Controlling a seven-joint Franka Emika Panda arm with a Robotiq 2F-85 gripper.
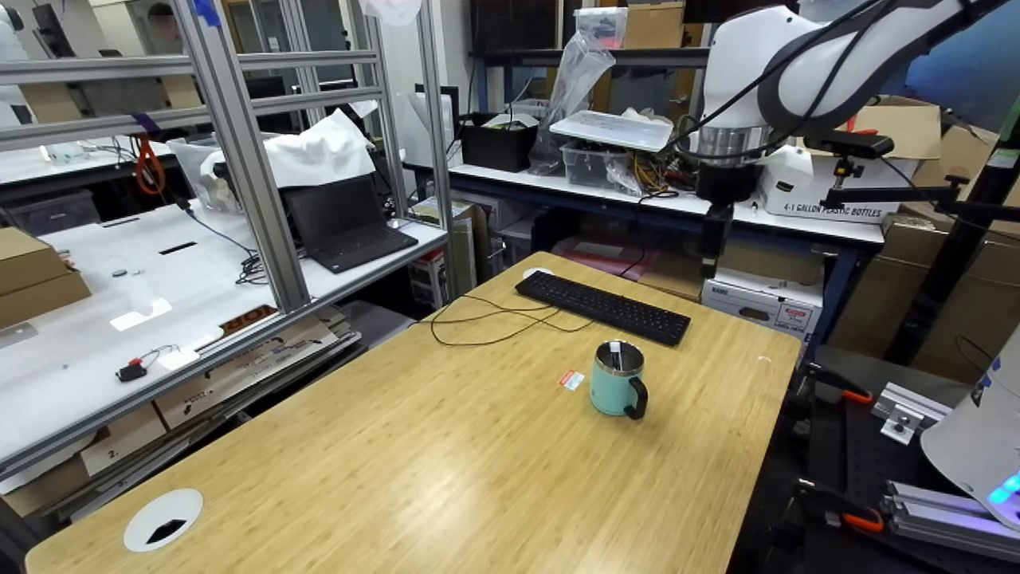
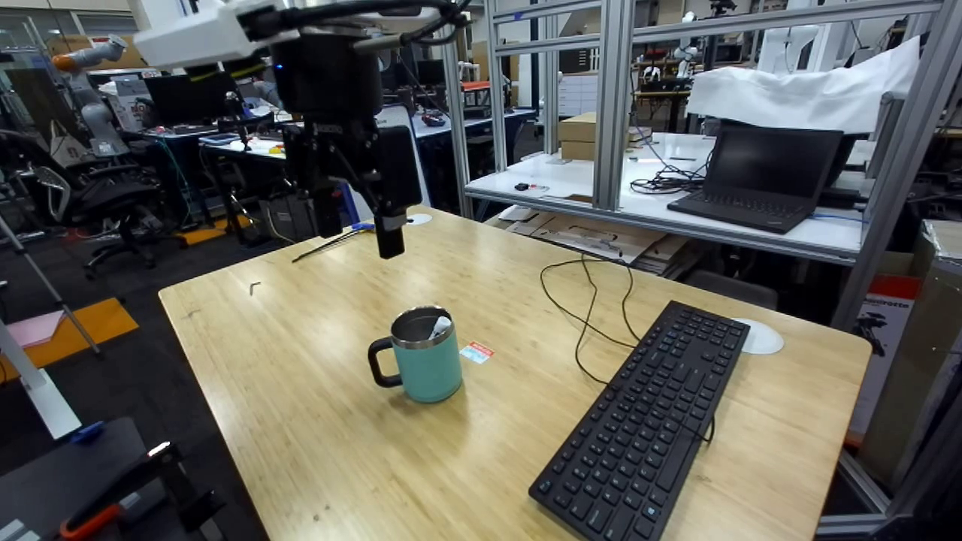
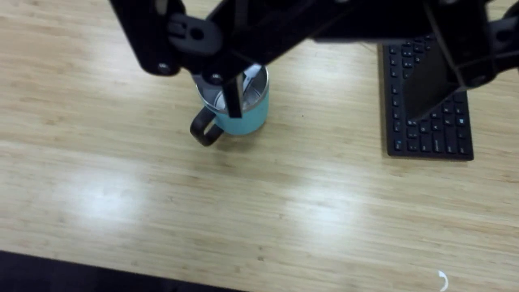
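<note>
A teal mug with a steel rim and black handle stands upright on the wooden table. Inside it leans a slim object with a pale end, too small to name. A black keyboard lies on the table beside the mug, its cable trailing off. My gripper hangs above the table, apart from both things. Seen from the wrist, its fingers stand wide apart with nothing held between them; one overlaps the mug in the picture, the other the keyboard.
A small red and white label lies flat near the mug. White round table inserts sit at the corners. A metal frame and a white bench with a laptop run alongside. Much of the tabletop is bare.
</note>
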